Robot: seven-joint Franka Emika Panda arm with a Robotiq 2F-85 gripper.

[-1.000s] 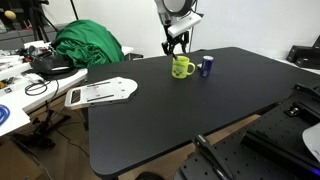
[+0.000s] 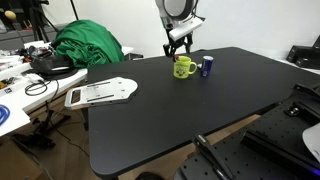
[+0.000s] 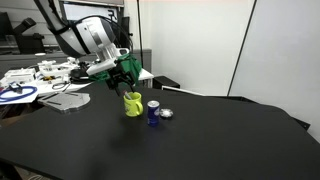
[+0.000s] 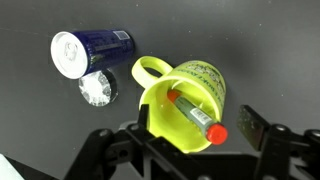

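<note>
A yellow mug (image 4: 181, 110) stands under my gripper, its opening facing the camera in the wrist view. Inside it leans a marker (image 4: 192, 112) with a green-and-white body and red ends, one end by the rim. My gripper is open: one finger shows on each side of the marker, and neither appears to touch it. In exterior view 1 the gripper (image 2: 178, 48) hangs just above the mug (image 2: 183, 69). Exterior view 2 also shows the mug (image 3: 133, 104) below the gripper; how far the fingertips are from its rim is hard to tell.
A blue can (image 4: 92, 50) lies within view beside the mug, appearing upright in exterior view 1 as a blue can (image 2: 207, 66). Near it is a small shiny silver object (image 4: 96, 88). A white tray-like object (image 2: 100, 92) rests at the table's left. The front table surface is bare.
Above the mug, the gripper has turned slightly, and its fingers look more spread apart in exterior view 1. The mug has shifted slightly to the right, toward the can; the can stays in place.
</note>
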